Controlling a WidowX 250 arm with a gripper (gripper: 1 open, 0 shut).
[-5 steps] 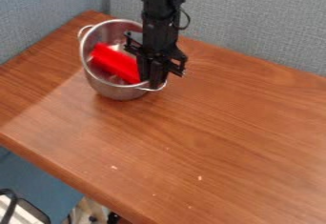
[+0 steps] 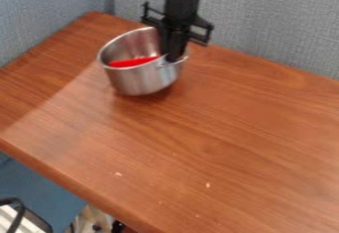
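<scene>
A steel pot [image 2: 139, 76] stands on the wooden table toward the back left, with a red object [image 2: 133, 61] inside it, mostly hidden by the rim. My black gripper [image 2: 173, 51] is at the pot's right rim, slightly blurred, reaching down from the top of the view. It looks shut; whether anything is between its fingers cannot be seen.
Bare tabletop [image 2: 245, 148] fills the right and front. Padded grey walls stand behind and to the left. A blue floor shows at the lower left, with some equipment at the bottom edge.
My gripper has moved right and up. The pot has shifted slightly right and sits more level, and less of the red object shows above its rim.
</scene>
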